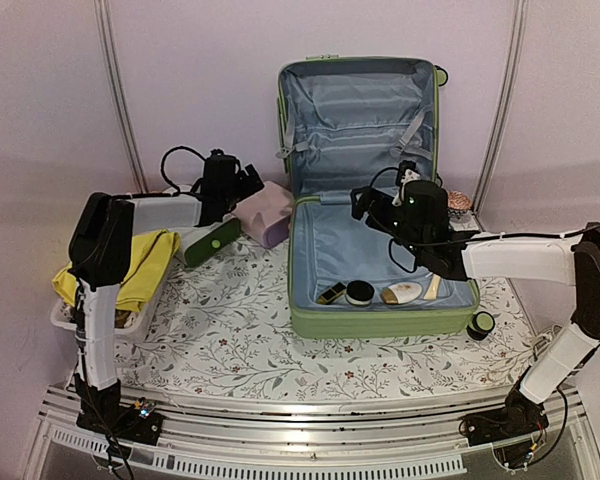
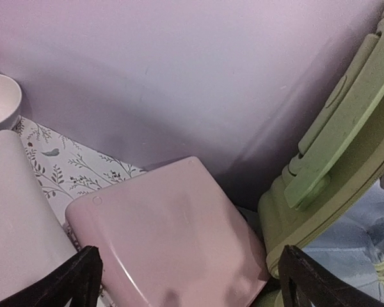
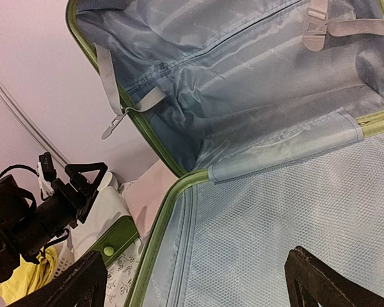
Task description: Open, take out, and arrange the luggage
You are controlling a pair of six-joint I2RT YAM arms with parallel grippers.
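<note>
An open green suitcase with blue lining stands at the centre-right, lid upright; small toiletries such as a black round jar and a cream bottle lie at its front. My left gripper is open above a pink case left of the suitcase, beside a white case and a green case. My right gripper hangs open over the suitcase's interior, nothing between its fingers.
A white basket with a yellow cloth sits at the left. A dark round jar lies right of the suitcase. The front middle of the floral surface is clear.
</note>
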